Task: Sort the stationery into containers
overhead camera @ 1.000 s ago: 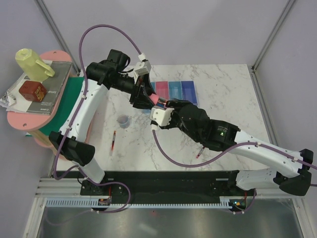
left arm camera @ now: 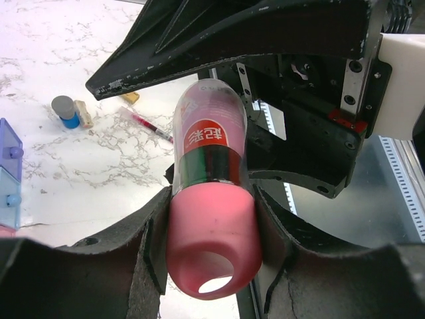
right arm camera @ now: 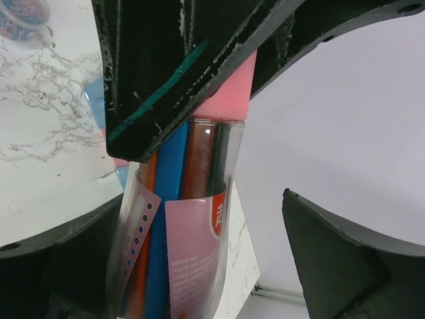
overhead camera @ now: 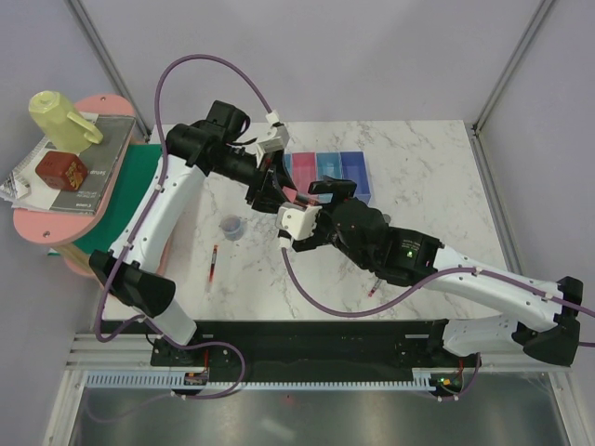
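A clear pen case with a pink end (left arm camera: 212, 229), full of pens, hangs above the table. My left gripper is shut on its pink end. In the right wrist view the case's transparent body (right arm camera: 192, 259) shows orange, blue and dark pens inside. My right gripper is open around the other end, its left finger close to the case and a wide gap to the right finger. Two coloured bins, pink (overhead camera: 303, 169) and dark blue (overhead camera: 355, 169), stand behind the arms with a lighter blue one between them.
A red pen (overhead camera: 213, 263) lies on the left of the white table, near a clear round tub (overhead camera: 232, 226). Another red pen (left arm camera: 153, 126) lies on the right side, by a blue-and-grey cylinder (left arm camera: 66, 111). A side stand (overhead camera: 56, 223) borders the left arm.
My right gripper's fingers have spread apart around the case. The left gripper, with the case, has shifted slightly toward the front; the right arm has shifted a little left.
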